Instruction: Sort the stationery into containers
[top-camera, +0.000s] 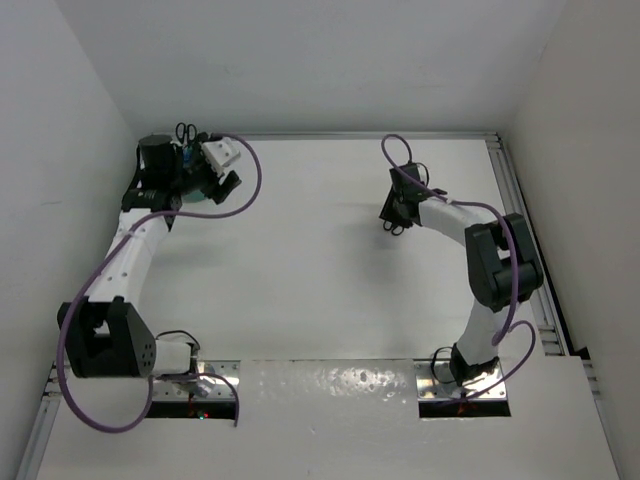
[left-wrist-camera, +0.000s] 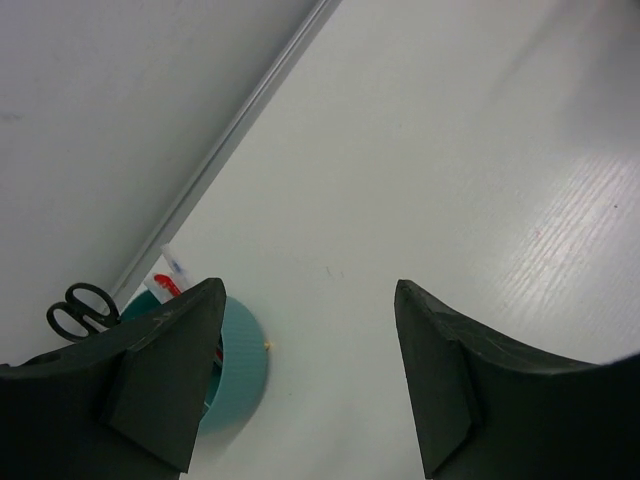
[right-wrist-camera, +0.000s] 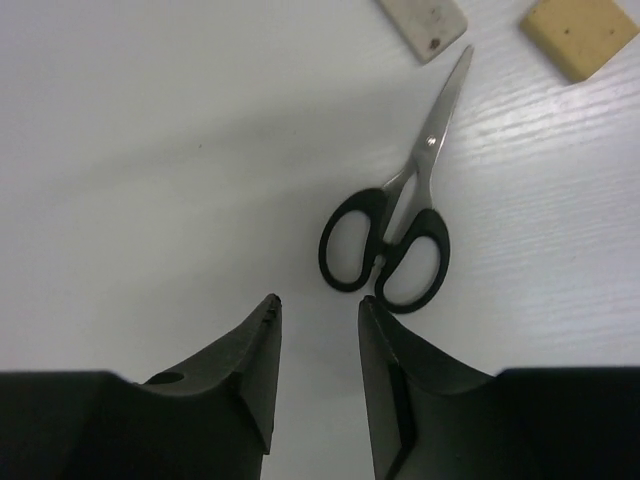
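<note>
A pair of black-handled scissors (right-wrist-camera: 428, 265) lies flat below my right gripper, which is part open with nothing between its fingers. A grey-white block (right-wrist-camera: 420, 22) and a tan block (right-wrist-camera: 575, 32) lie beyond the blade tip. The teal container (left-wrist-camera: 240, 375), holding another pair of scissors (left-wrist-camera: 85, 310) and pens (left-wrist-camera: 170, 284), is at the back left. My left gripper hangs open over the table beside it, empty.
The middle and front of the white table (top-camera: 310, 250) are clear. Walls and a rail border the back and sides.
</note>
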